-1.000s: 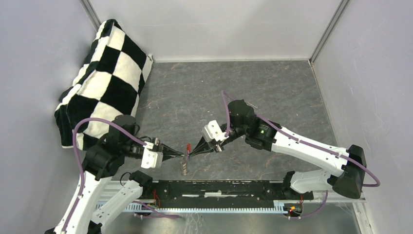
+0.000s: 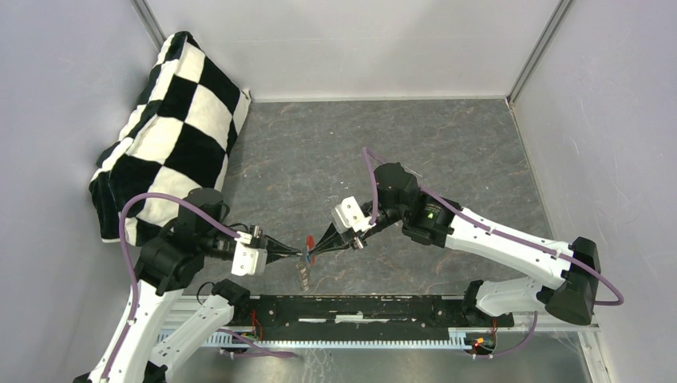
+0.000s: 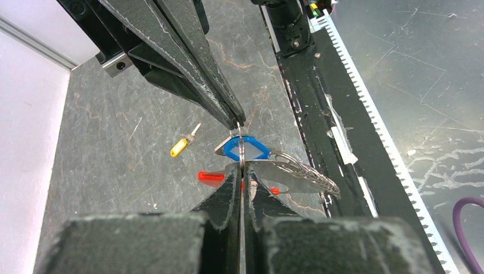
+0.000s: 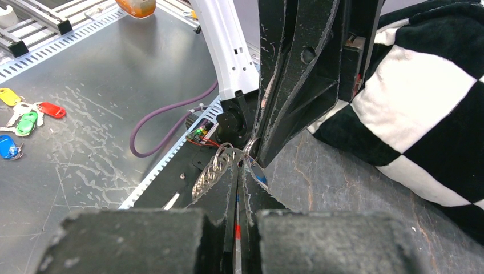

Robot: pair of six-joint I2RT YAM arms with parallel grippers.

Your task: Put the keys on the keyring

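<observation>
My left gripper is shut on the silver keyring [image 3: 242, 149], which stands edge-on at its fingertips. A blue-tagged key [image 3: 248, 147] and a red tag [image 3: 211, 178] hang close around it, with a coil of silver rings [image 3: 302, 173]. Just above, my right gripper is shut, its tips meeting a thin wire end; whether that wire is pinched cannot be told. In the right wrist view, the ring [image 4: 251, 147] passes between both grippers' tips. A key with a yellow tag [image 3: 179, 148] lies on the grey surface.
Keys with a green tag [image 4: 27, 123], red, yellow and blue tags lie outside the workspace. A checkered cushion [image 2: 172, 136] fills the left side. A black rail [image 2: 351, 319] borders the front. The grey floor [image 2: 319, 144] behind the arms is clear.
Both arms hold nearly the same places. The hanging tags and the coil have swung slightly between the grippers; more blue shows now.
</observation>
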